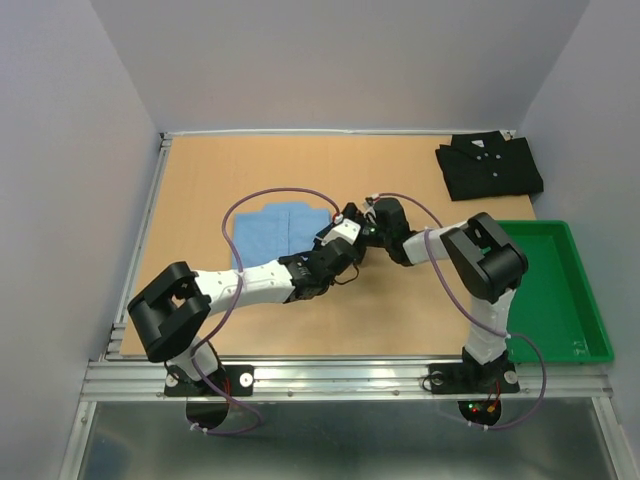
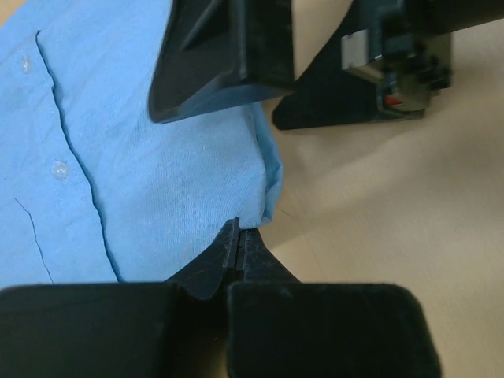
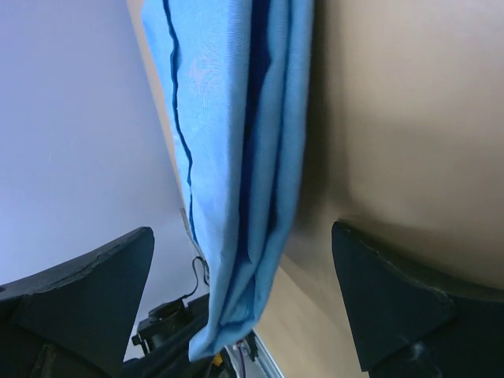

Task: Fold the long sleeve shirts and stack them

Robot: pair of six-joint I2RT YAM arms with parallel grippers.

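Observation:
A folded light-blue shirt [image 1: 268,235] with a button placket lies left of centre on the table in the top view. In the left wrist view, my left gripper is shut on the shirt's near right corner, with its fingertips pinched together at the cloth. Across that corner, my right gripper stands open, and the shirt's layered side edge runs between its spread fingers. One dark right finger [image 2: 224,67] shows over the cloth in the left wrist view, the other beyond the edge. Whether either touches cloth cannot be told.
Black folded clothing [image 1: 490,168] with buttons lies at the table's back right corner. An empty green bin [image 1: 560,300] stands along the right side. Bare tabletop [image 1: 400,160] is free behind the arms; both grippers are close together at the shirt's corner.

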